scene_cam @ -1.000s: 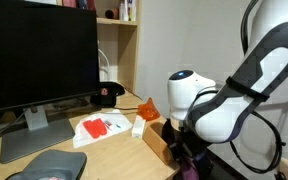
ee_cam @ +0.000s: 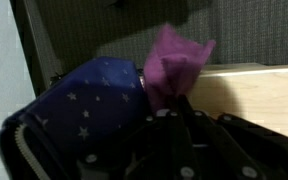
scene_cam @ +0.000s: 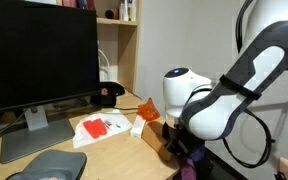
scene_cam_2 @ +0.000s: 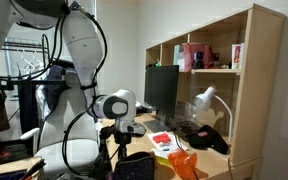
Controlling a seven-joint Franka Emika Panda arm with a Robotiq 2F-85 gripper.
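A purple cloth (ee_cam: pixel 174 65) stands out from between the fingertips of my gripper, which is shut on it. Beside it in the wrist view is a navy bag (ee_cam: pixel 89 105) with white stars and a pale zip. The cloth (scene_cam: pixel 192 160) also shows under the wrist in exterior view 1, hanging just off the desk's right edge. In exterior view 2 the dark patterned bag (scene_cam_2: pixel 139 168) is at the bottom, below the arm; the cloth cannot be made out there.
The wooden desk (scene_cam: pixel 119 160) carries a monitor (scene_cam: pixel 39 50), a white sheet with red items (scene_cam: pixel 96 128) and an orange object (scene_cam: pixel 149 110). A dark grey item (scene_cam: pixel 54 165) lies at the front left. Dark floor shows beyond the desk edge in the wrist view.
The arm has shifted slightly, its upper section now a little higher in exterior view 1. Purple cloth shows beneath the wrist in both moments.
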